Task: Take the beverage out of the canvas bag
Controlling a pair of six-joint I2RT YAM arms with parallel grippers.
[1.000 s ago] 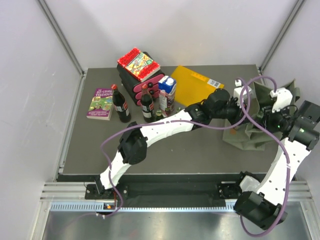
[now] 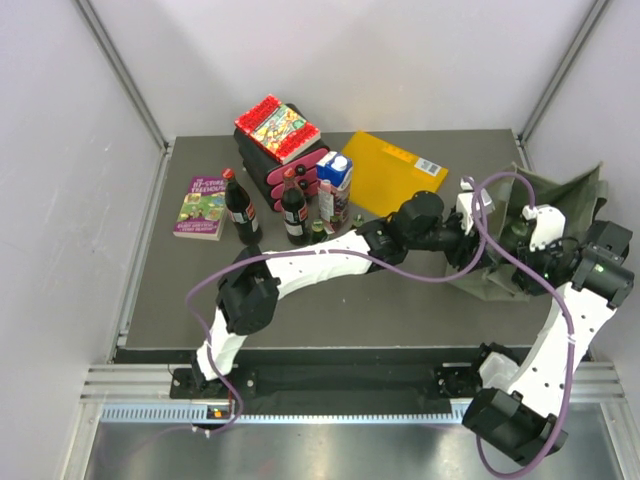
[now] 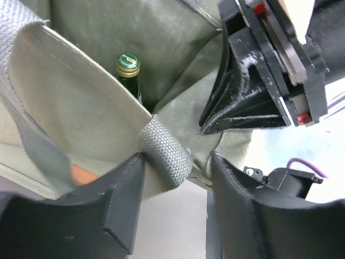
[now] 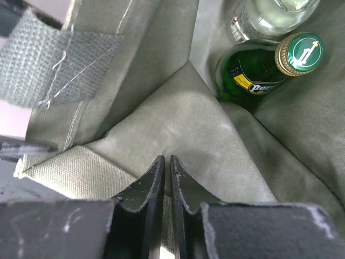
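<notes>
The canvas bag sits at the table's right end, its mouth held wide. Inside stands a green bottle with a green and gold cap, beside a clear container; its cap also shows in the left wrist view. My left gripper is open at the bag's near side, with the bag's edge and grey webbing between its fingers but a gap on either side. My right gripper is shut on the rim fabric of the bag, apart from the bottle. From above, both arms partly cover the bag's mouth.
Two dark bottles with red caps, a juice carton, a yellow folder, a purple book and a black case with a red book stand left. The table's front middle is bare.
My right gripper has come left and lower at the bag's mouth. The left arm has shifted slightly, its gripper a little lower. The bag's upper right flap has spread outward.
</notes>
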